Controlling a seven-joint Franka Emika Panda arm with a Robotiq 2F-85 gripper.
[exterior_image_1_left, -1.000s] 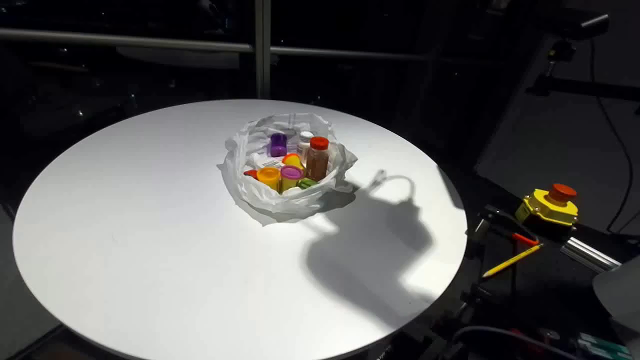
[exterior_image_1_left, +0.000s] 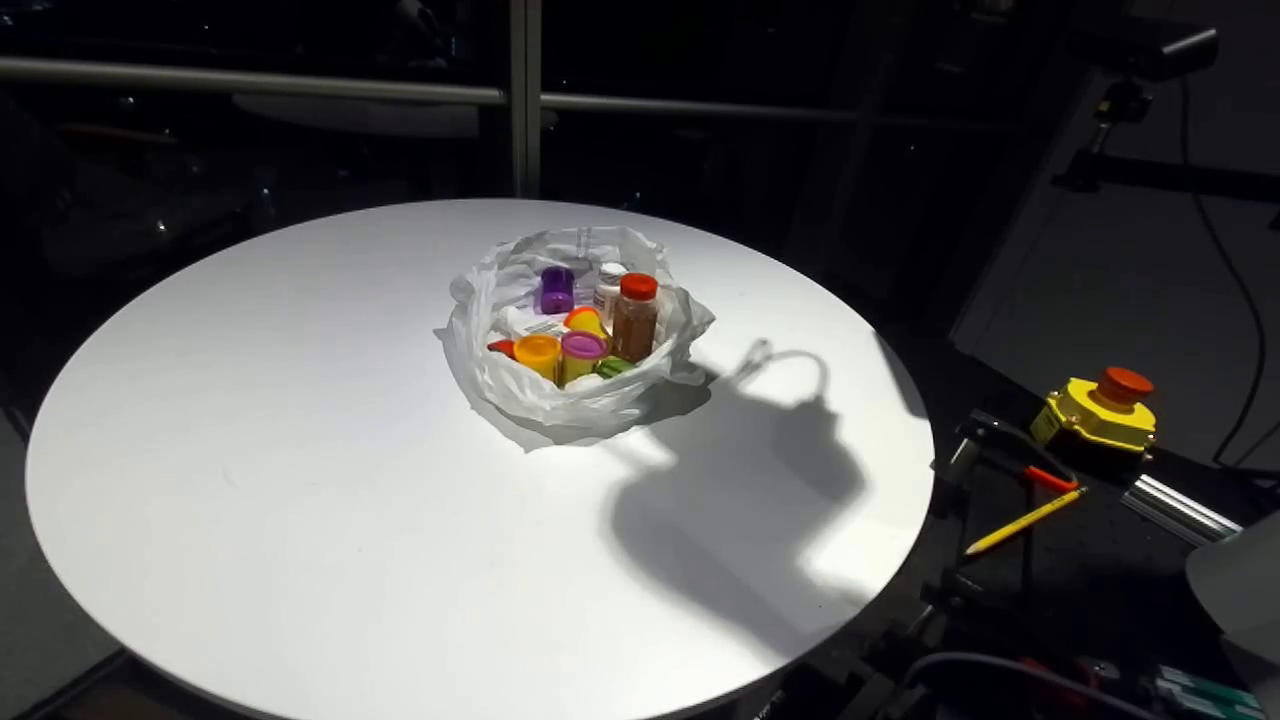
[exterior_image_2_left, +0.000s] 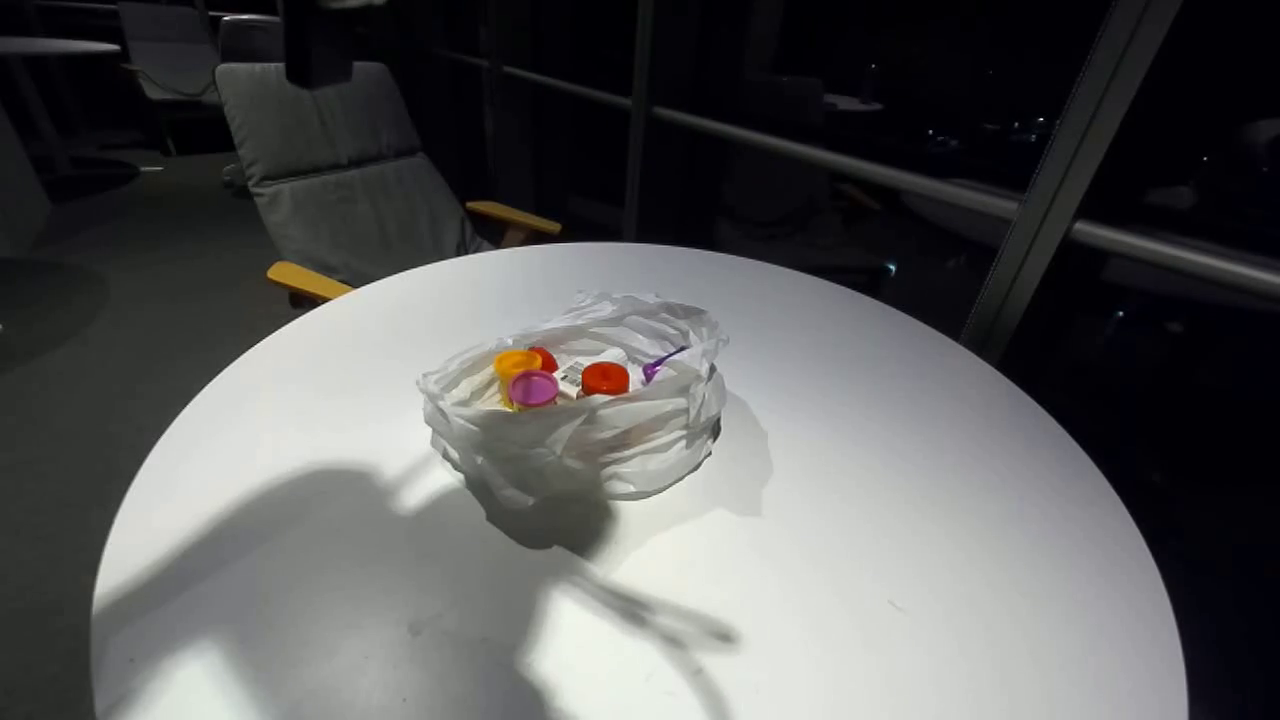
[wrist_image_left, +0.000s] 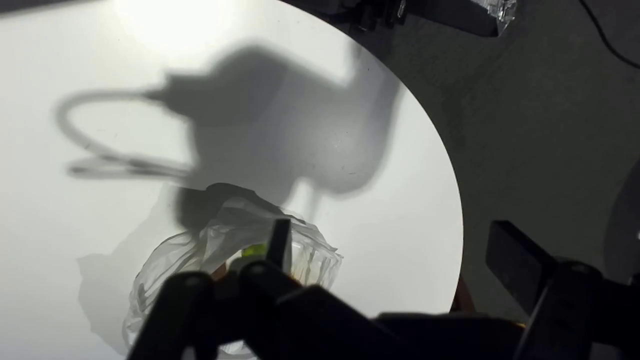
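Note:
A crumpled white plastic bag (exterior_image_1_left: 480, 372) stands wide open on the round white table (exterior_image_1_left: 300, 516). Inside it are a brown jar with a red lid (exterior_image_1_left: 635, 318), a white bottle (exterior_image_1_left: 608, 288), a purple container (exterior_image_1_left: 557, 290) and tubs with an orange lid (exterior_image_1_left: 537, 352) and a pink lid (exterior_image_1_left: 584, 348). In the wrist view my gripper has its two dark fingers spread far apart. Bare tabletop and table edge show between them. The left finger overlaps the bag (wrist_image_left: 240, 222) in that view, hiding much of its contents.
Around the bag the tabletop is bare, apart from the arm's shadow. Beyond the table's right side are a yellow box with a red button (exterior_image_1_left: 1098, 408) and a yellow pencil (exterior_image_1_left: 1026, 521). A grey chair (exterior_image_2_left: 330, 156) stands behind the table.

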